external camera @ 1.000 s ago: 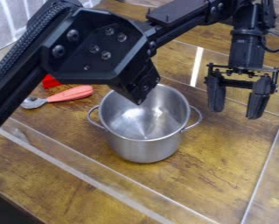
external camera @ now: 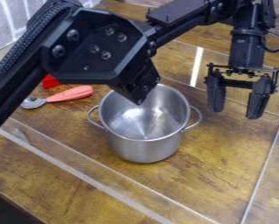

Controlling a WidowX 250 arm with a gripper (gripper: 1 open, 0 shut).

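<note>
My gripper (external camera: pixel 240 96) stands open at the right of the view, its two dark fingers apart above the wooden table, with nothing between them. To its left, a steel pot (external camera: pixel 144 134) with two side handles sits on the table, open at the top; its back rim is partly behind the large black arm housing that crosses the upper left of the view.
An orange-handled utensil (external camera: pixel 69 94) with a metal head lies at the left, near a red object (external camera: pixel 51 81) mostly hidden by the arm. Pale tape strips run across the table (external camera: pixel 223 175). The front and right of the table are clear.
</note>
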